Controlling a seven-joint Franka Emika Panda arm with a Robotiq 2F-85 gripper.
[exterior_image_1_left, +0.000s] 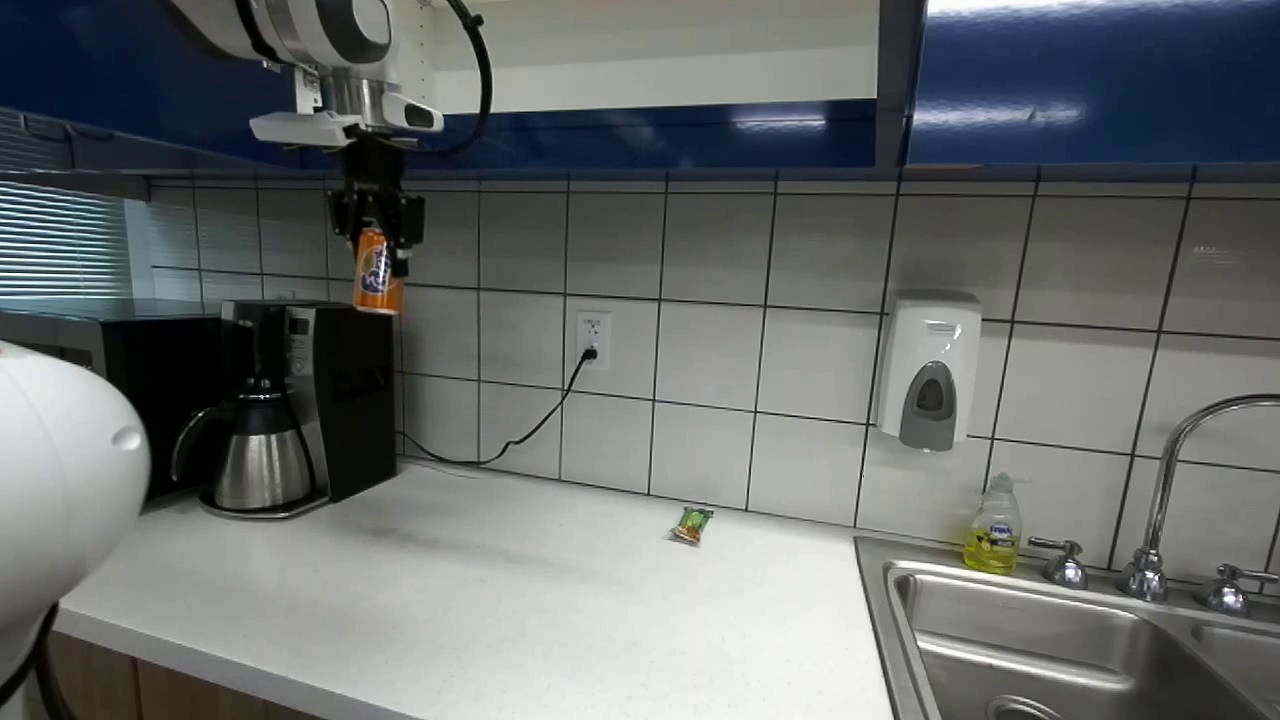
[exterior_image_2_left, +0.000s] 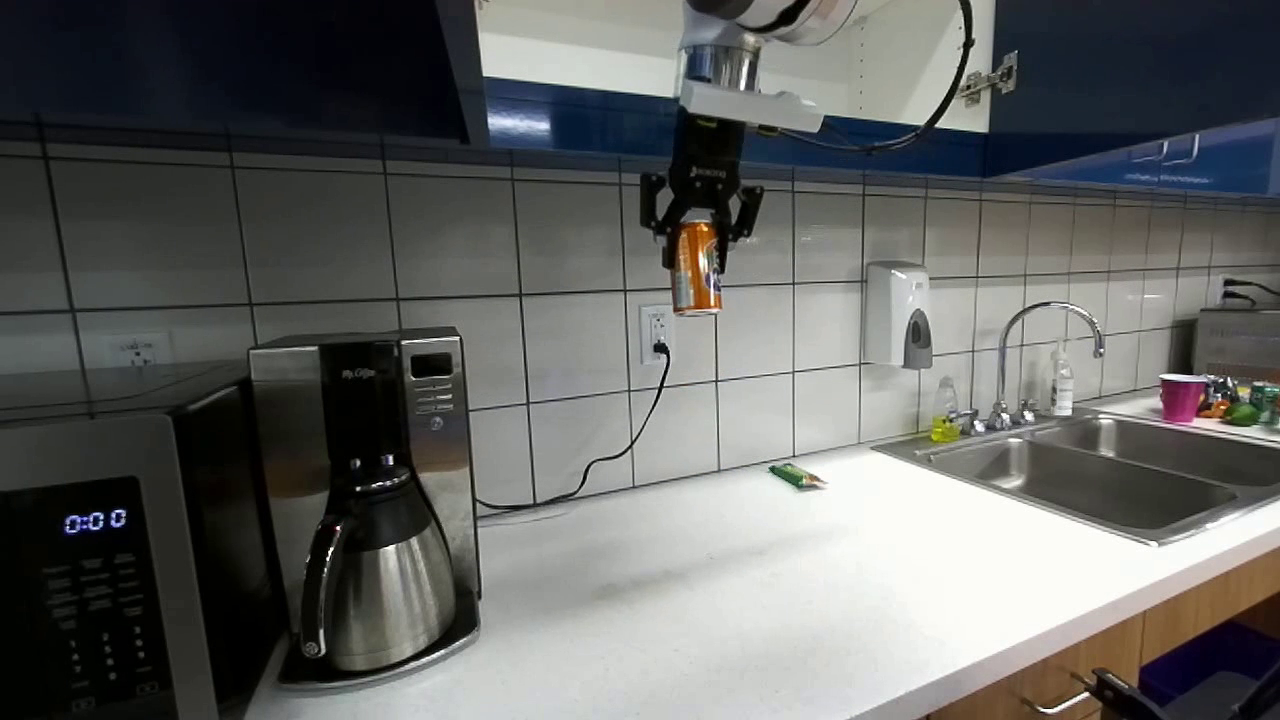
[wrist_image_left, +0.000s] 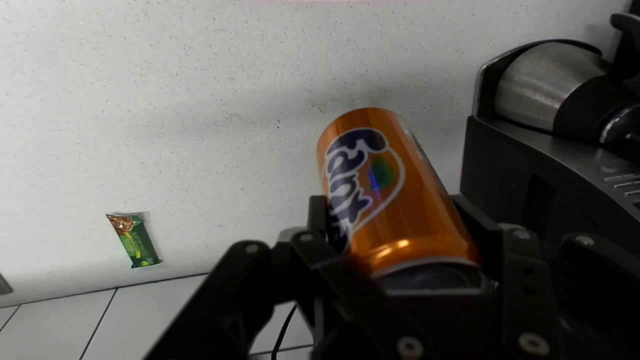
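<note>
An orange Fanta can (exterior_image_1_left: 377, 274) hangs nearly upright in the air, well above the counter, with my gripper (exterior_image_1_left: 381, 246) shut on it. From the other side, the can (exterior_image_2_left: 696, 270) shows between the two black fingers, and my gripper (exterior_image_2_left: 698, 246) points straight down. In the wrist view the can (wrist_image_left: 390, 186) lies between the pads, its Fanta label facing partly up; my gripper covers part of its near end.
Above stands an open, empty-looking cabinet (exterior_image_1_left: 648, 54) with a blue lower edge (exterior_image_1_left: 648, 138). A coffee maker (exterior_image_2_left: 360, 504) and microwave (exterior_image_2_left: 108, 564) occupy the left. A green-wrapped bar (wrist_image_left: 133, 239) lies on the otherwise clear counter (exterior_image_1_left: 516, 600); the sink (exterior_image_1_left: 1032, 636) is right.
</note>
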